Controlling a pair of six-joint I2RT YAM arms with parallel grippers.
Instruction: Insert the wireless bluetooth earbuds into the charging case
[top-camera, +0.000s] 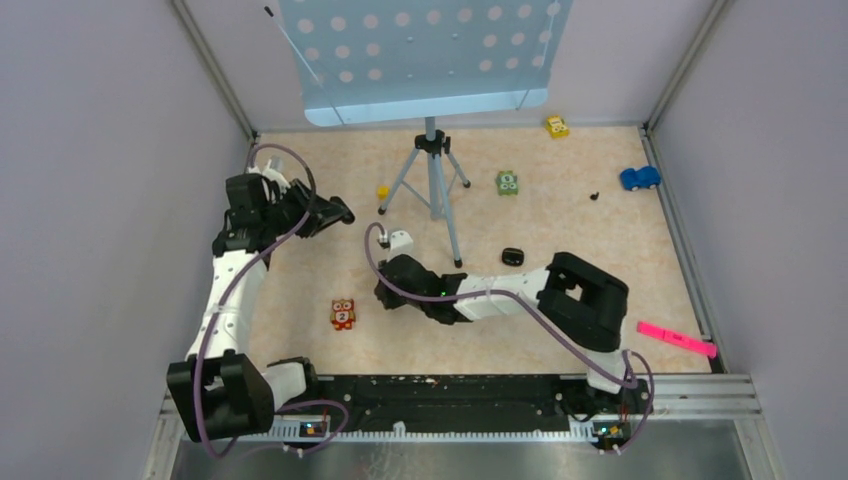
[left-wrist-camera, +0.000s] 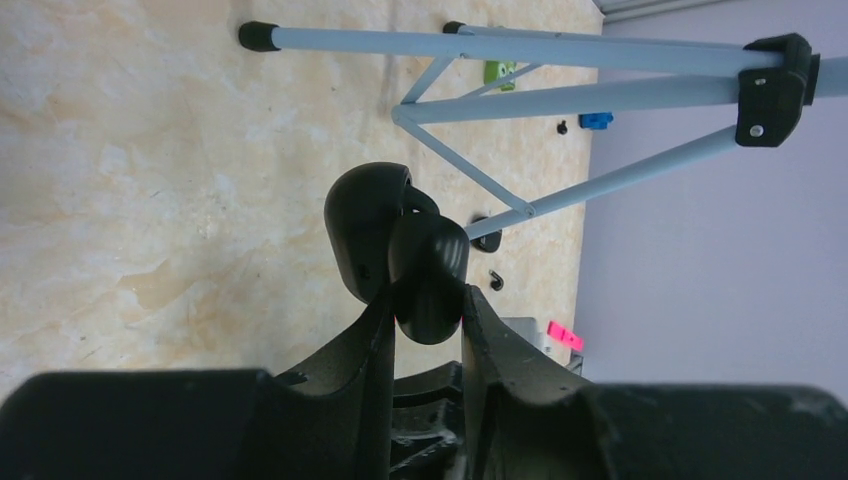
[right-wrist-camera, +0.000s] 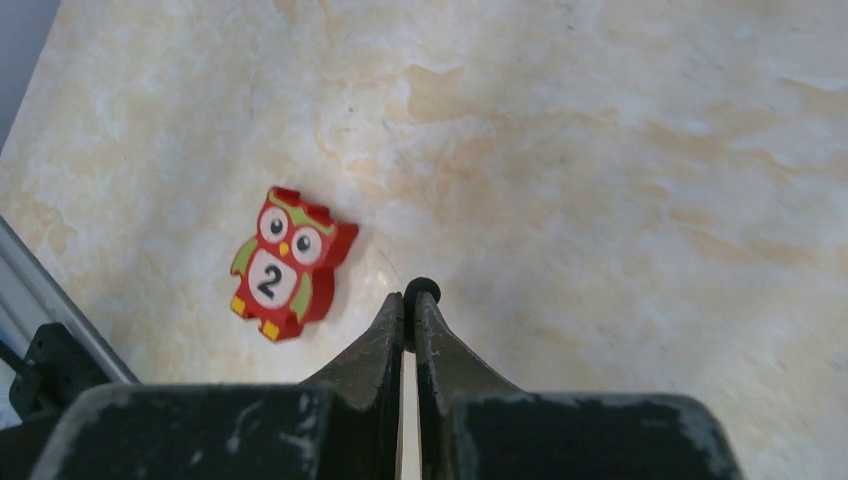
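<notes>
A black charging case (left-wrist-camera: 362, 228) with its lid raised is pinched in my left gripper, above the left part of the table. My right gripper is shut on a small black earbud (right-wrist-camera: 424, 288), whose rounded top shows above the fingertips. In the top view the right gripper (top-camera: 382, 292) hangs near the owl block, and the earbud is too small to tell there. The left gripper (top-camera: 340, 212) with the case is behind and to the left of it. A loose small black piece (top-camera: 594, 196), perhaps another earbud, lies at the right back.
A grey tripod (top-camera: 437, 190) stands centre back. The red owl block (top-camera: 343, 314) lies left front. Other items are a green block (top-camera: 507, 182), a black box-like piece (top-camera: 512, 257), a black hooked piece (left-wrist-camera: 497, 281), a blue car (top-camera: 640, 178) and a pink bar (top-camera: 676, 339).
</notes>
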